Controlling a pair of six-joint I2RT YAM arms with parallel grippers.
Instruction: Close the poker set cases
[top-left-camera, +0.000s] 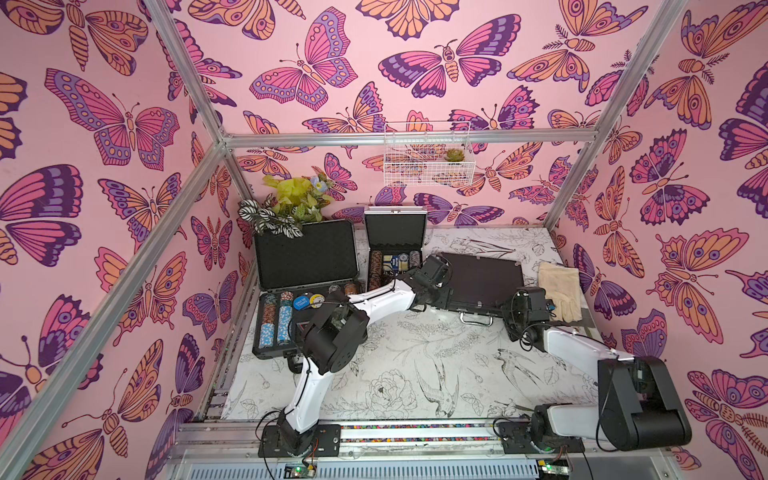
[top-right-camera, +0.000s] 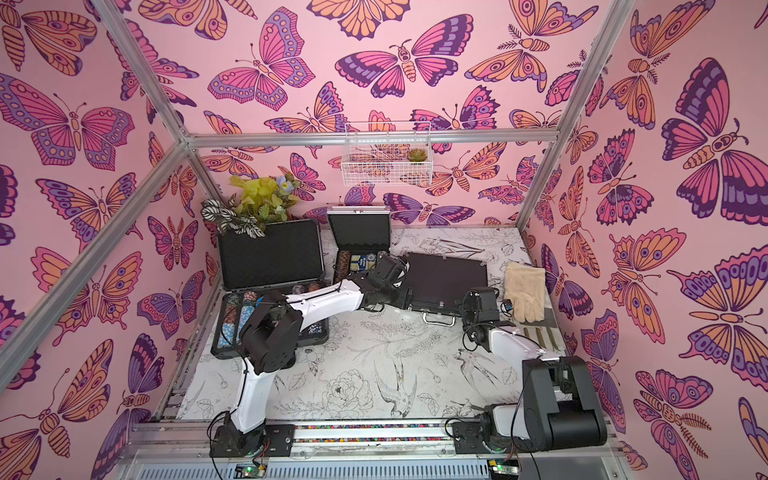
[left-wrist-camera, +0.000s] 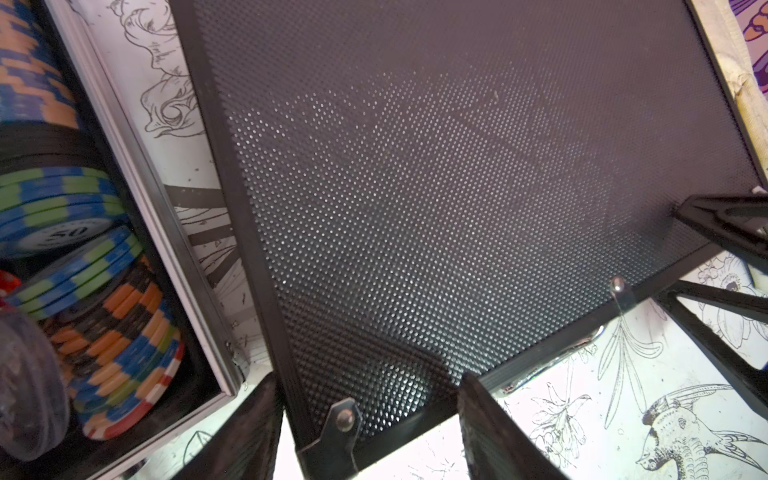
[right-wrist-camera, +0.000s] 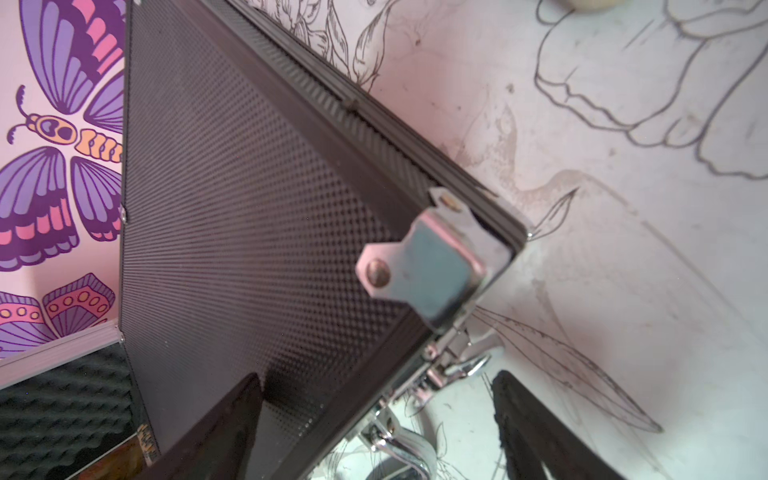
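The right-hand poker case (top-left-camera: 484, 280) lies with its dark lid down. At its front left corner my left gripper stands open, fingers on either side of the metal corner. My right gripper is part open around the front edge near the other front corner; whether its fingers touch the case cannot be told. The front latch (right-wrist-camera: 464, 364) hangs loose-looking below the lid edge. Behind my left arm, the small middle case (top-left-camera: 396, 232) has its lid raised, chips inside. The large left case (top-left-camera: 306, 254) also stands open, with blue and brown chips (top-left-camera: 276, 316).
Beige gloves (top-left-camera: 560, 292) lie right of the dark case. Yellow flowers (top-left-camera: 300, 198) stand behind the large case, and a wire basket (top-left-camera: 428, 164) hangs on the back wall. The front middle of the table is clear.
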